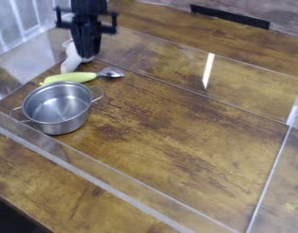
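My gripper (87, 41) is at the top left, raised above the objects at the back of the enclosure and partly cut off by the frame's top; its fingertips are dark and blurred. Beneath it lie a yellow-green elongated object (68, 78), a silver spoon-like piece (109, 73) and a white item (71, 60). A steel pot (58, 109) with two handles stands in front of them at the left.
Clear low walls surround the wooden work surface (188, 136), which is empty across its middle and right. A dark bar (231, 16) lies along the back edge.
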